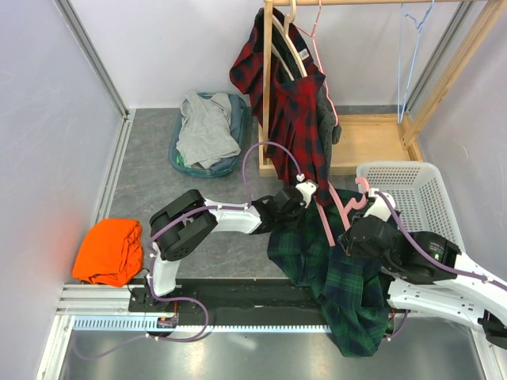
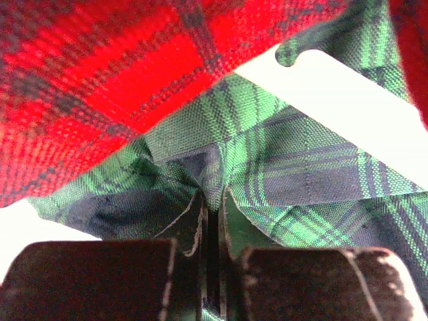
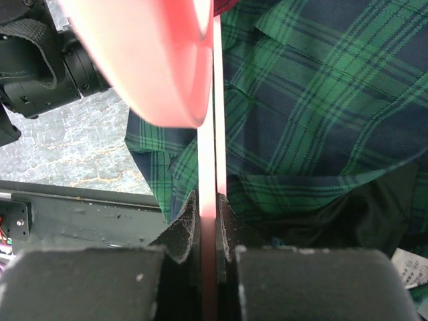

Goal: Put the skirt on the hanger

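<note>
The green tartan skirt (image 1: 325, 269) lies spread over the floor and front edge. My left gripper is shut on a fold of its fabric, beneath the hanging red plaid garment (image 1: 293, 127). A pink hanger (image 1: 325, 226) lies over the skirt, its bars running downward. My right gripper is shut on one of the hanger's bars; the hanger's upper part looms close in the right wrist view.
A wooden rail (image 1: 356, 3) holds garments and empty hangers. A white basket (image 1: 412, 178) sits at right, a bin of grey cloth (image 1: 206, 131) at back left, orange cloth (image 1: 107, 252) at front left.
</note>
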